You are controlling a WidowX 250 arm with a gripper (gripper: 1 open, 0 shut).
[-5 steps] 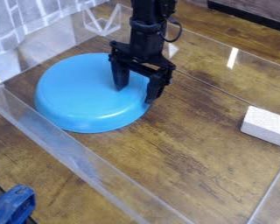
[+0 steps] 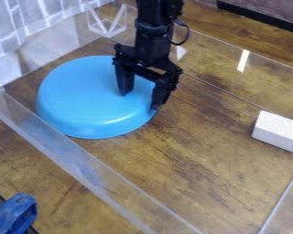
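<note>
The black gripper (image 2: 143, 78) reaches down from the top centre over a large blue round object (image 2: 81, 101), like an upturned bowl or lid, on the wooden surface. Its lower parts are over the right part of the blue object, apparently on it or very close. The fingers are open, with a clear gap between them.
A white block (image 2: 280, 130) lies at the right. A blue item (image 2: 12, 216) sits at the bottom left. A transparent edge runs diagonally along the lower left. The wooden surface (image 2: 204, 155) is clear at centre right.
The gripper has shifted very slightly; the blue round object looks unmoved.
</note>
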